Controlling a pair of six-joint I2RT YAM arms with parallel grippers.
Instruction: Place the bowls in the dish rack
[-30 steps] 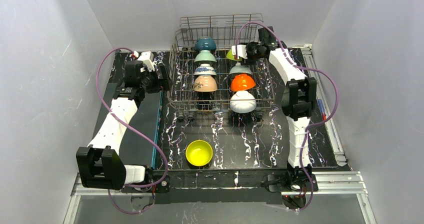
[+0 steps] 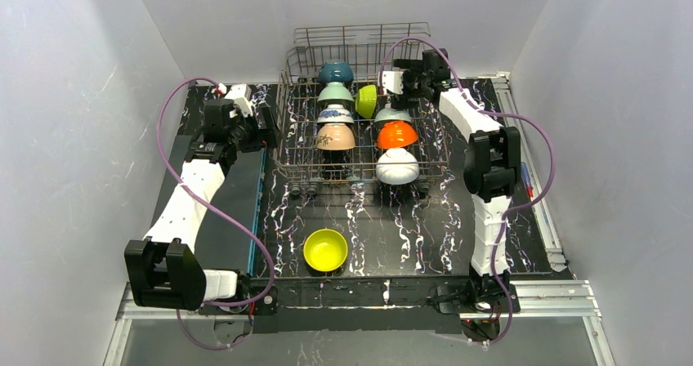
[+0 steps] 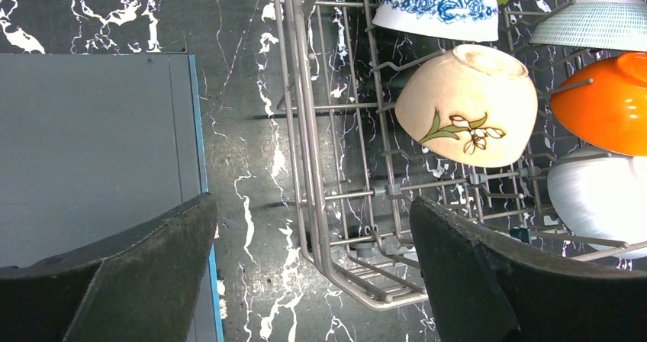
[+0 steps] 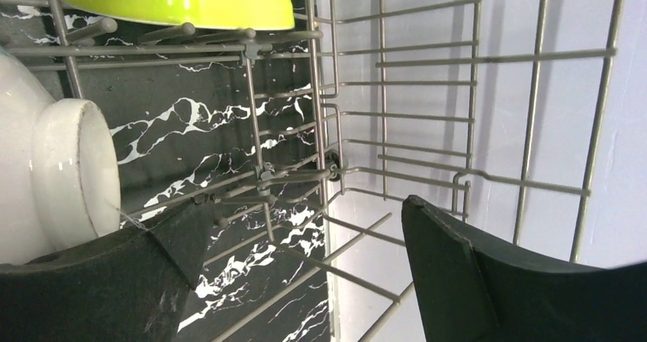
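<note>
In the top view, the dish rack (image 2: 282, 149) holds two columns of bowls. The left column has a dark blue bowl (image 2: 335, 71), a pale green bowl (image 2: 335, 93), a blue-flowered bowl (image 2: 335, 114) and a peach bowl (image 2: 335, 137). On the right are a grey-green bowl (image 2: 393, 115), an orange bowl (image 2: 397, 134) and a white bowl (image 2: 397, 167). A lime bowl (image 2: 366, 100) rests on its side between the columns. Another lime bowl (image 2: 325, 250) stands upright on the counter. My right gripper is open and empty at the rack's back right; my left gripper hangs open by its left side.
Rack wires (image 4: 427, 82) stand close around the right gripper, with the back wall (image 4: 564, 128) behind. A grey panel (image 3: 91, 159) lies left of the rack. Counter space in front of the rack, right of the upright lime bowl, is clear.
The lime bowl beneath my right gripper has left the right column, shifting left and tipping onto its side between columns. The right arm has shifted slightly; the left arm is still.
</note>
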